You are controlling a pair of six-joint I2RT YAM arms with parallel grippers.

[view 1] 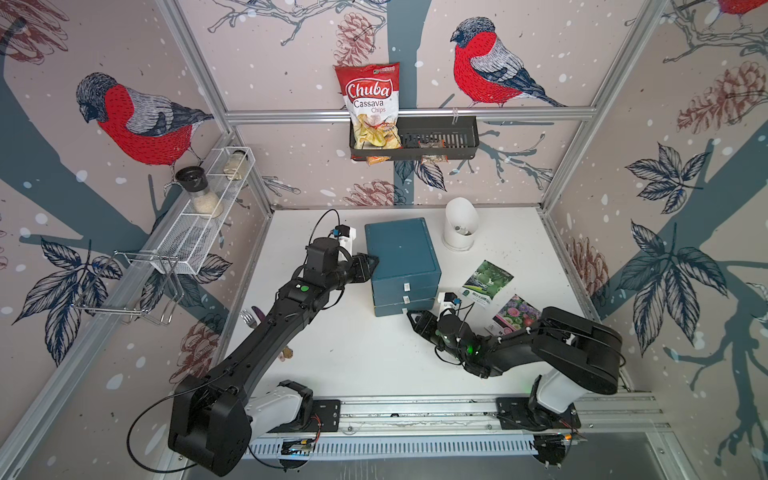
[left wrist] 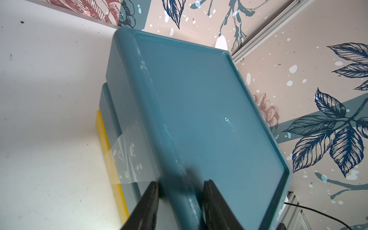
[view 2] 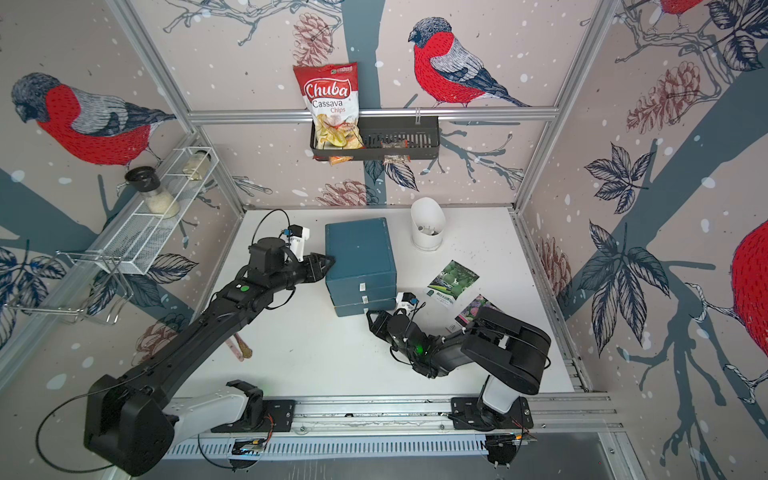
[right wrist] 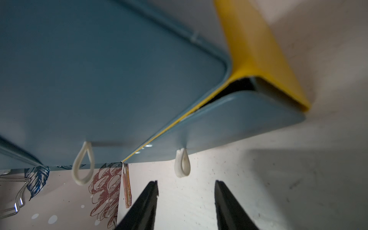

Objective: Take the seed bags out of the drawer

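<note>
A blue drawer box (view 1: 402, 248) stands on the table, its fronts facing me. At its left top edge my left gripper is shut, with the box's rim between its fingers. Two white pull loops show in the right wrist view: an upper loop (right wrist: 82, 164) and a lower loop (right wrist: 182, 163). The lower drawer (right wrist: 237, 115) shows a narrow dark gap at its top corner. In front of the lower loop, apart from it, my right gripper is open and empty. Two seed bags, a green one (view 1: 488, 281) and a flowered one (view 1: 517, 313), lie right of the box.
Behind the box, to the right, stands a white container (view 1: 461, 226). A fork (view 1: 249, 318) lies at the table's left. On the back rail hangs a dark basket (view 1: 448, 152) with a chip bag (view 1: 374, 104). The table's front middle is clear.
</note>
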